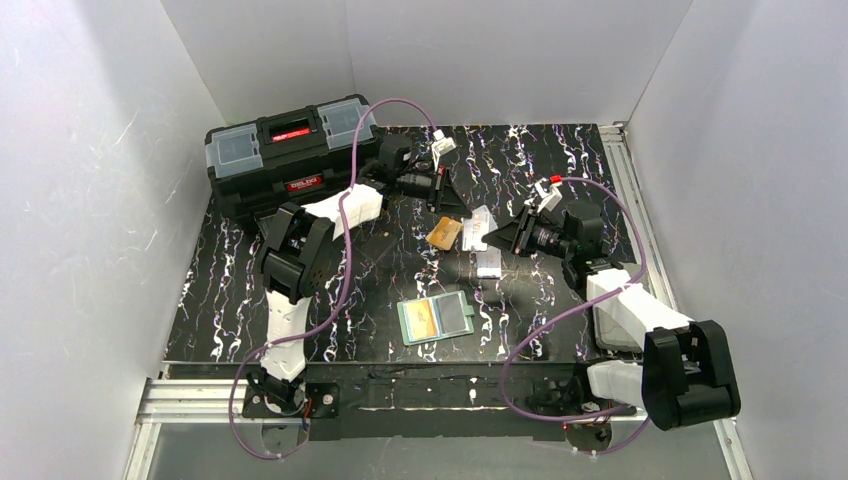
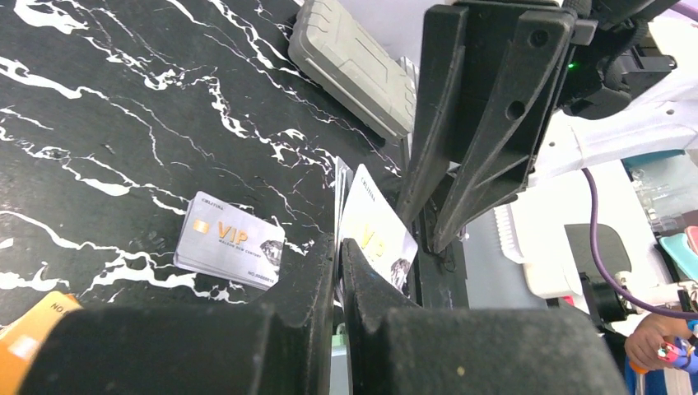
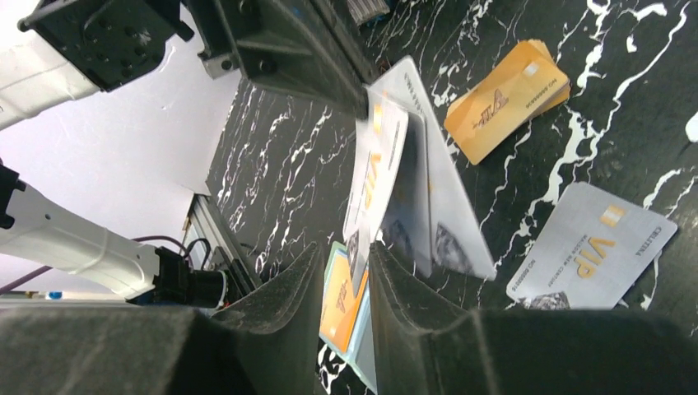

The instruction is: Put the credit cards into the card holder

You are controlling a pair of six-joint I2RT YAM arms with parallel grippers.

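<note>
Between the fingers of my left gripper (image 1: 467,211) are silver VIP cards (image 3: 452,193), gripped at their upper end and splayed apart at the lower end. My right gripper is partly open at the lower corner of the nearest held card (image 3: 375,181), which reaches into the gap between its fingers. More silver cards (image 1: 488,264) lie on the table below, and a small stack of orange cards (image 3: 509,97) rests to their left in the top view. The pale green card holder (image 1: 453,314) lies open nearer the front, an orange card showing in its left side.
A black toolbox (image 1: 290,150) stands at the back left. Along the right edge lies a grey case (image 2: 352,62). The dark marbled table is clear around the holder and at the back right.
</note>
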